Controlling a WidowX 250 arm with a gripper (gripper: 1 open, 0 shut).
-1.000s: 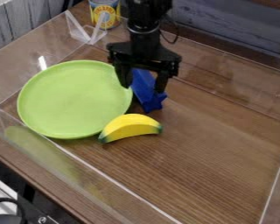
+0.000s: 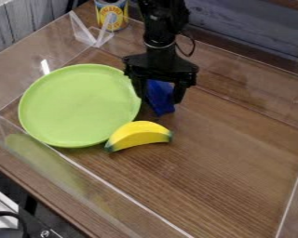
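Note:
The black gripper (image 2: 159,84) hangs over a blue object (image 2: 162,100), its fingers straddling it and standing apart; whether they touch it is unclear. The blue object is partly hidden behind the fingers. A green plate (image 2: 64,107) lies to the left of them. A yellow banana (image 2: 139,135) lies just below the plate's right edge, in front of the blue object.
A can with a yellow label (image 2: 111,15) stands at the back left near a clear plastic piece. The wooden table (image 2: 226,167) is clear to the right, bordered by low walls at the back and sides.
The gripper has shifted slightly down and to the right in the view; the blue object looks more covered by it. The plate and banana have not moved.

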